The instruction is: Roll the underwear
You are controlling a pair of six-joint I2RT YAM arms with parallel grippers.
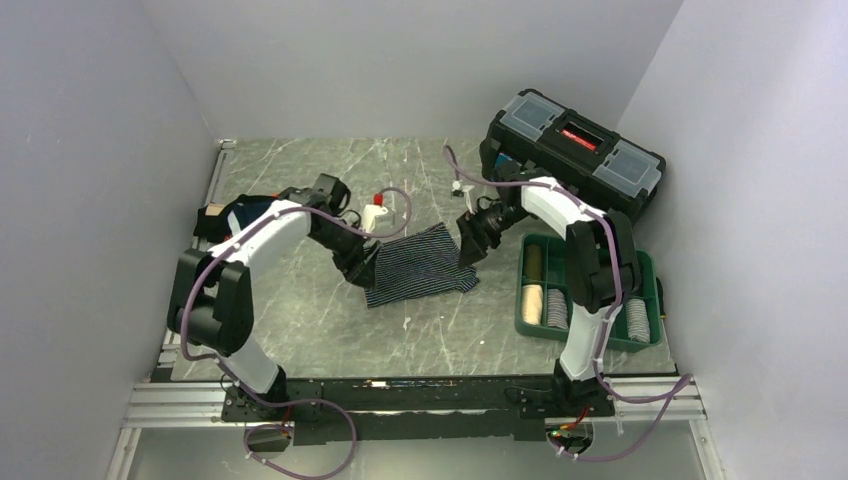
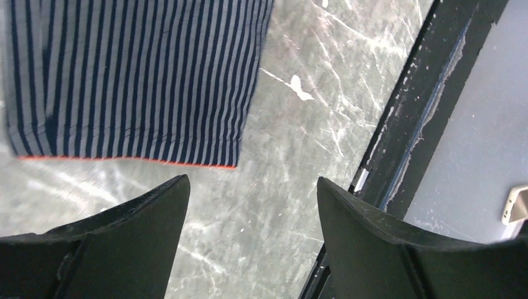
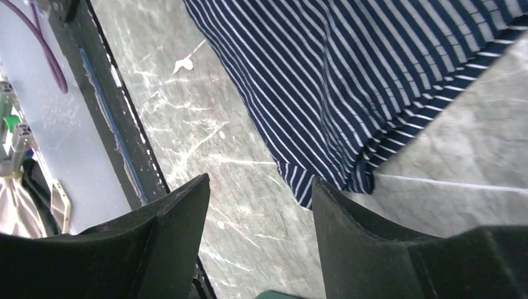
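Note:
Striped dark underwear [image 1: 417, 266] lies spread on the marble-patterned table between my two arms. In the left wrist view, its orange-trimmed edge [image 2: 131, 159] lies just beyond the fingers of my left gripper, which stands open and empty. My open right gripper hangs over the opposite end, where a folded corner [image 3: 324, 180] of the cloth reaches close to one finger; nothing is gripped there. From above, the arms hide parts of the left and right edges.
A green divided box [image 1: 590, 338] with rolled items stands at the right, partly under the right arm. Behind it is a black toolbox [image 1: 575, 145]. Dark clothes [image 1: 245, 213] lie piled at the back left. Bare table [image 1: 430, 345] lies in front of the cloth.

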